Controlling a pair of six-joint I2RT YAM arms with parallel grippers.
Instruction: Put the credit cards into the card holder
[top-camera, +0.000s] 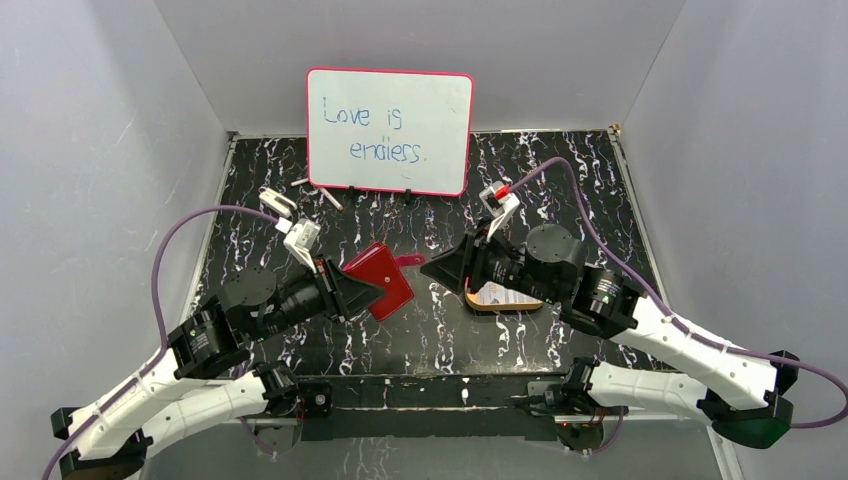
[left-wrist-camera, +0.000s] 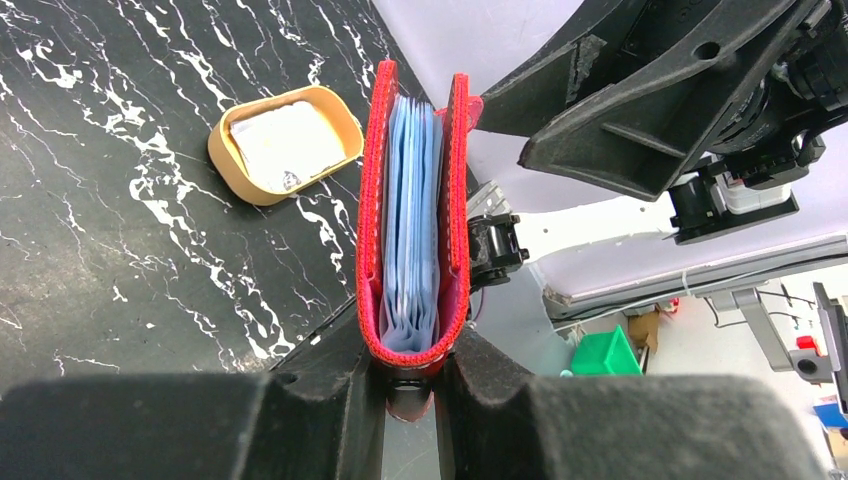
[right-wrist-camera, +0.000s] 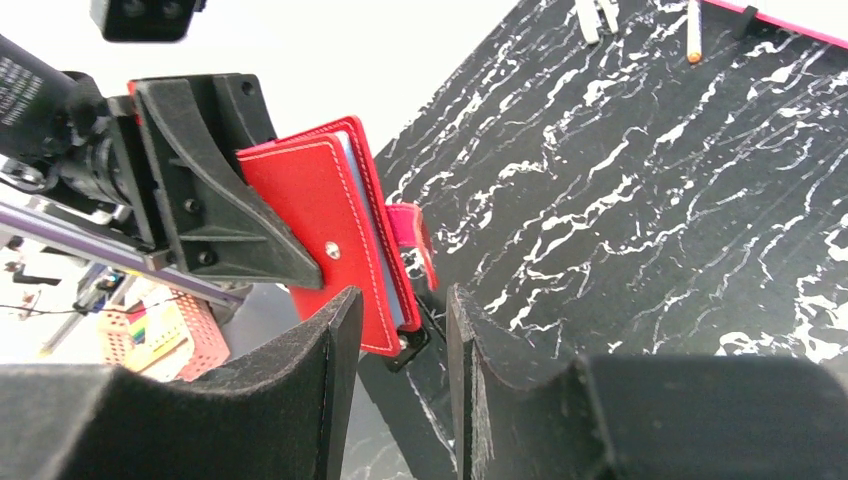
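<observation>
A red card holder (top-camera: 385, 280) is held by my left gripper (top-camera: 347, 292), shut on it. In the left wrist view the holder (left-wrist-camera: 455, 240) stands mouth up, filled with pale blue clear sleeves (left-wrist-camera: 408, 220). In the right wrist view its snap front (right-wrist-camera: 322, 220) faces me, a red strap (right-wrist-camera: 410, 230) sticking out. My right gripper (top-camera: 440, 265) is beside it, partly open, nothing between its fingers. A yellow tray (left-wrist-camera: 230, 165) with white cards (left-wrist-camera: 285, 140) sits on the marble table, partly hidden under the right arm in the top view.
A whiteboard (top-camera: 388, 130) stands at the back, with white sticks (right-wrist-camera: 694, 30) lying near it at the left. Walls enclose the table on the sides and back. The middle front of the table is largely bare.
</observation>
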